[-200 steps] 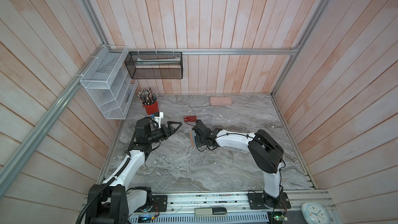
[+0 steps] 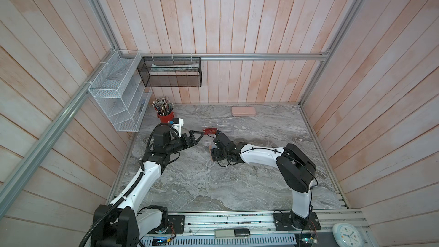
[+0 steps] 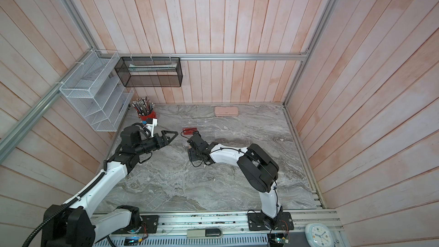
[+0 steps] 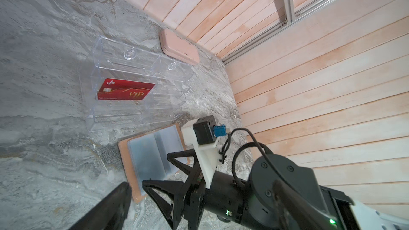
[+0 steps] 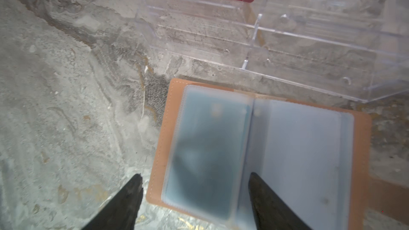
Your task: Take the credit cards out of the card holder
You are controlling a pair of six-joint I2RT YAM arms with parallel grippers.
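Note:
The card holder (image 5: 208, 153) lies spread open on the table, tan-edged with clear pale sleeves on both sides. My right gripper is above its left half, open, one finger (image 5: 127, 200) beyond the left edge and the other near the middle fold. In the left wrist view, the right gripper reaches over the holder from the right. A red VIP card (image 4: 126, 89) rests in a clear compartmented stand (image 4: 94, 102) behind the holder. My left gripper (image 2: 199, 137) hovers open and empty, left of the holder and stand.
A pink case (image 2: 243, 111) sits at the back wall. A red cup of brushes (image 2: 166, 117) stands at the back left, just right of the white wire shelves (image 2: 119, 96). The table's front and right side look clear.
My left gripper has shifted slightly right and toward the back. The right arm has moved slightly right, its gripper staying over the card holder. The card in the stand has not moved.

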